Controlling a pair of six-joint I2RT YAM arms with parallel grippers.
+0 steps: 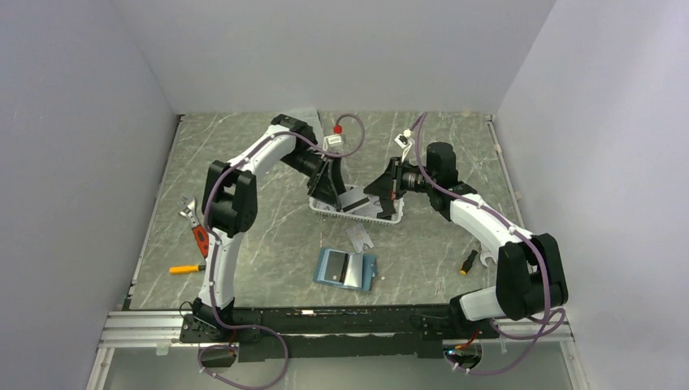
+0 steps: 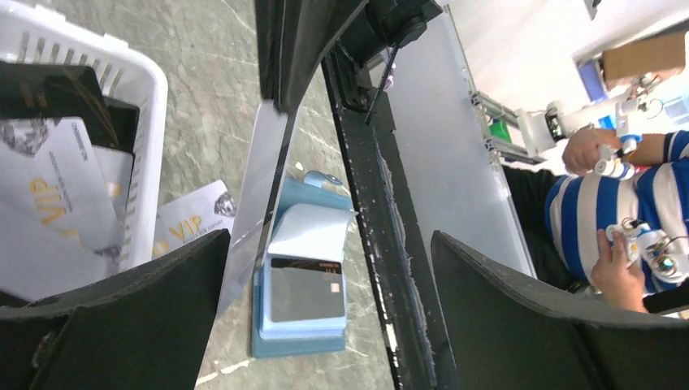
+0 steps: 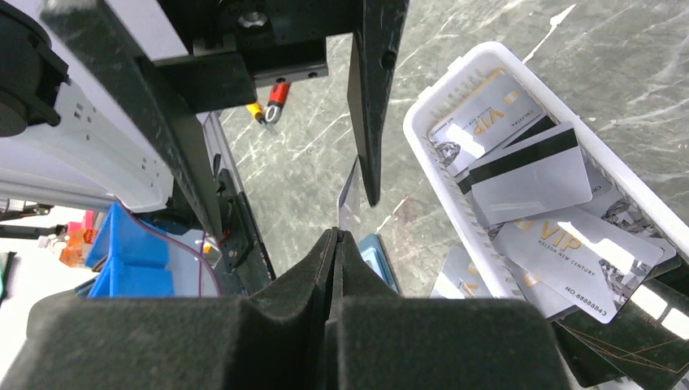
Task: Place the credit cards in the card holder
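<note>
A thin credit card (image 2: 258, 191) hangs edge-on from the tips of my right gripper, which is shut on it. In the left wrist view, the card reaches down near one finger (image 2: 130, 313) of my left gripper; I cannot tell if they touch. That gripper stands wide open and grips nothing. Several grey cards (image 3: 532, 187) lie loosely overlapped in the white basket (image 1: 357, 218) below the arms. The blue card holder (image 1: 323, 266) lies opened out near the front edge, a dark-striped card (image 2: 307, 290) on one side.
One VIP card (image 1: 359, 238) lies on the table between basket and holder. Wrenches (image 1: 197, 231) and an orange-handled tool (image 1: 187, 269) are at the left, a screwdriver (image 1: 469, 262) at the right. Bare table surrounds the holder, except for the VIP card on its basket side.
</note>
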